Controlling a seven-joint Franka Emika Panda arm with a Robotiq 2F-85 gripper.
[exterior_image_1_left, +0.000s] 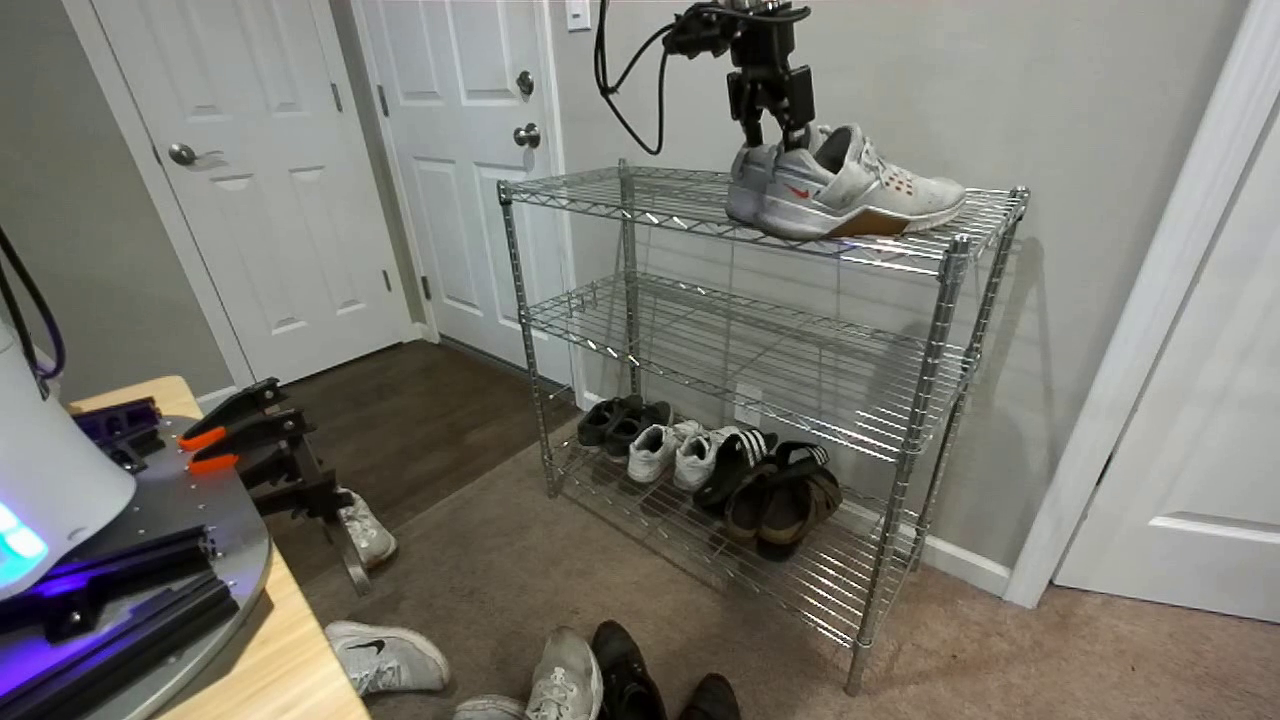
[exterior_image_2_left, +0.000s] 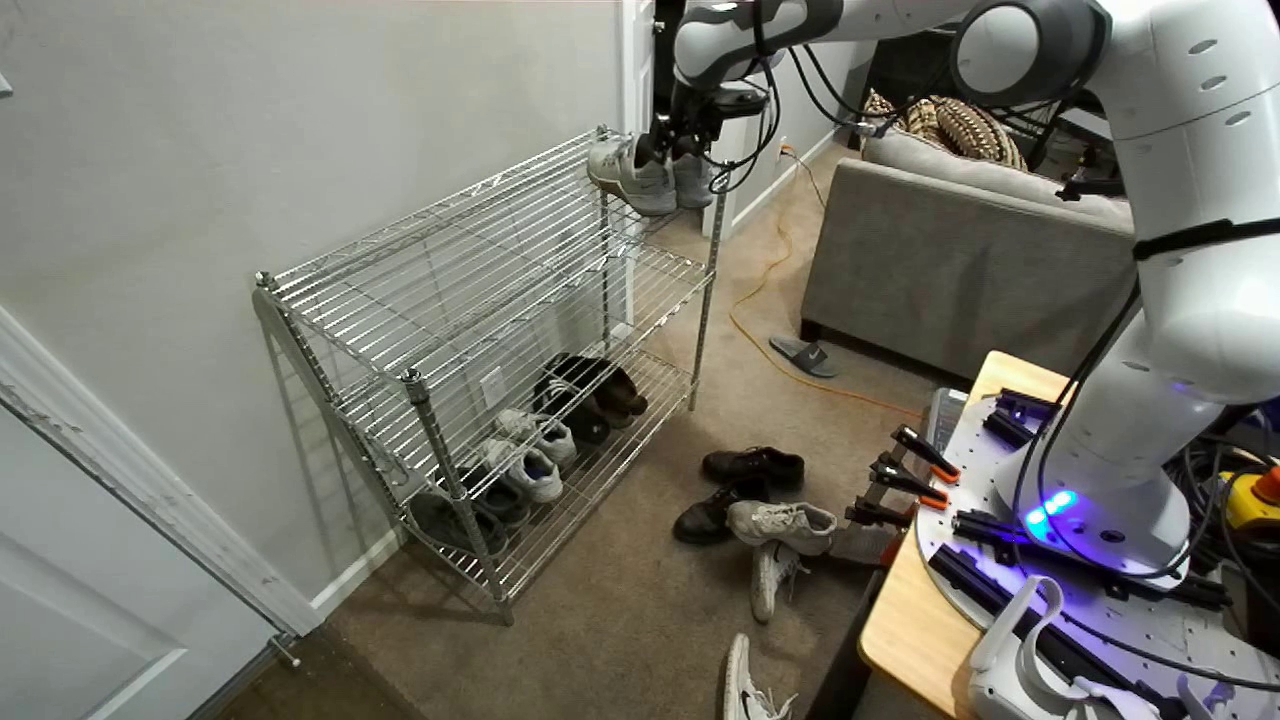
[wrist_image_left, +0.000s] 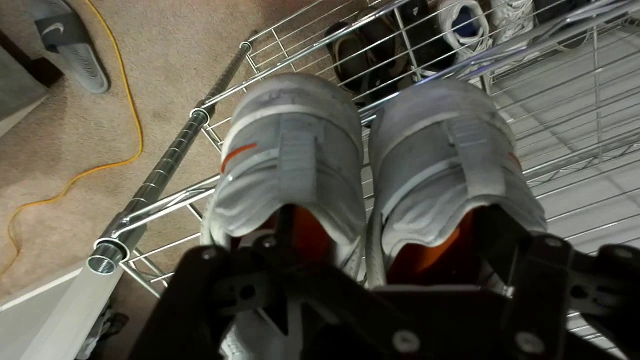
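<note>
A pair of grey-white sneakers stands side by side on the top shelf of a wire rack, at its right end in exterior view 1. The near sneaker bears a small red logo. In the wrist view the heels of the left sneaker and the right sneaker face the camera, with a slim gap between them. My fingers are open, one finger dipping into each shoe's collar. Both fingertips are partly hidden in the dark openings. Exterior view 2 shows the gripper low over the shoes.
The middle shelf is bare, and the top shelf is clear beyond the sneakers. Several shoes line the bottom shelf, including white sneakers and brown sandals. Loose shoes, one a white sneaker, lie on the carpet. A wall stands behind.
</note>
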